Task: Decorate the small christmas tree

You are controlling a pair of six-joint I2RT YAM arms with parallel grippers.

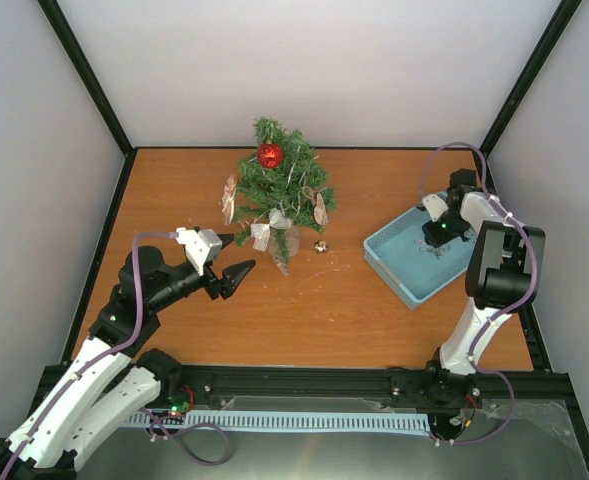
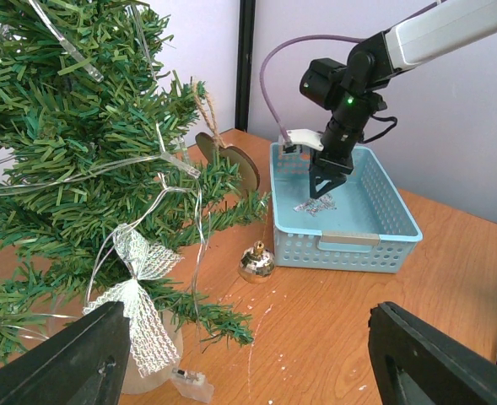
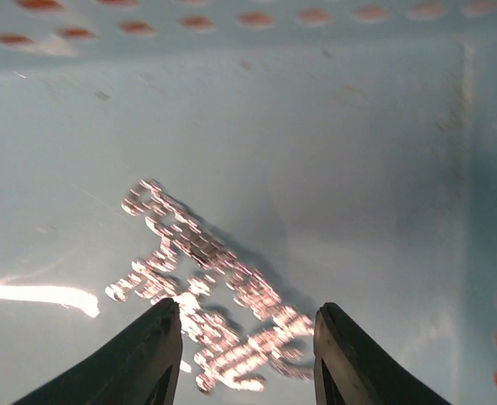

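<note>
The small tree [image 1: 284, 185] stands mid-table with a red bauble [image 1: 269, 155], wooden ornaments, light strings and a silver bow [image 2: 137, 287]. My left gripper [image 1: 236, 258] is open beside its lower branches, nothing between the fingers. My right gripper is open, pointing down inside the blue basket [image 1: 394, 260], over a shiny metallic ornament of joined script lettering on the basket floor, which reaches between and past its fingertips.
A small shiny bell [image 2: 256, 263] lies on the wooden table [image 1: 304, 320] between tree and basket. The front middle of the table is clear; walls enclose the back and sides.
</note>
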